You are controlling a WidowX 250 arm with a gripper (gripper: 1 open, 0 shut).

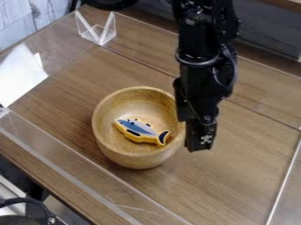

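Observation:
A wooden bowl (118, 148) sits on the table, holding a yellow toy fish (143, 130) with a blue top and dark markings. My black gripper (194, 136) hangs at the bowl's right side, pointing down, its tips near the rim. The fish is apart from it. The gap between the fingers is hard to make out from this angle.
A clear acrylic stand (97, 32) is at the back left, and a white sheet (17, 75) lies at the left edge. Clear strips run along the table's edges. The wooden table (241, 167) is bare to the right.

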